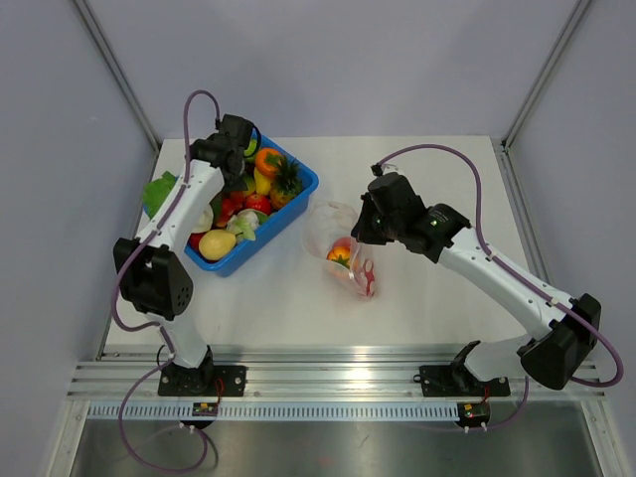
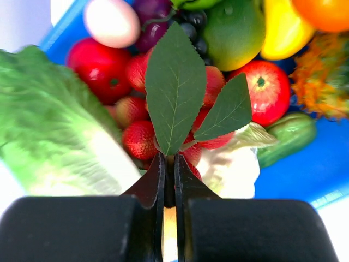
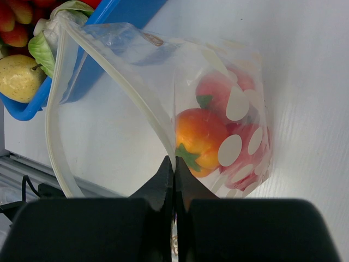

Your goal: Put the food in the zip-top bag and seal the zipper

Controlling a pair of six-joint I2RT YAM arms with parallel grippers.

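In the left wrist view my left gripper is shut on the brown stem of a bunch of red lychee-like fruit point(image 2: 139, 139). Two dark green leaves point(image 2: 175, 87) stand up from that stem and cover part of the fruit. The bunch is over the filled blue bin point(image 1: 236, 260); whether it is clear of the other food cannot be told. My right gripper pinches the rim of the clear zip top bag point(image 3: 117, 79), whose mouth gapes wide. Inside the bag are an orange pepper-like fruit point(image 3: 203, 136) and red food point(image 3: 218, 97).
Around the bunch lie a lettuce point(image 2: 60, 131), a red tomato point(image 2: 267, 90), a green mango point(image 2: 232, 35), a cucumber point(image 2: 289, 136) and a cauliflower point(image 2: 232, 169). A yellow pear-like fruit point(image 1: 217, 244) sits at the bin's near end. Bare table point(image 1: 268, 308) separates bin from bag.
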